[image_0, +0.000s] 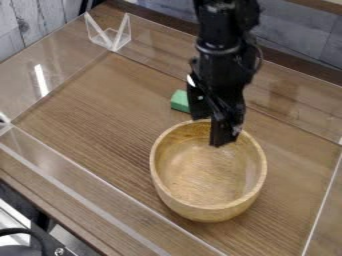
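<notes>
My gripper (214, 124) hangs over the back rim of a round wooden bowl (207, 185), open, its dark fingers apart. A small green block (179, 100) lies on the table just behind the bowl, to the left of the gripper and partly hidden by it. The bowl looks empty.
The wooden tabletop (87, 125) is clear on the left and at the right. A clear plastic V-shaped piece (112, 32) stands at the back left. Dark cables lie at the lower left corner, off the table's edge.
</notes>
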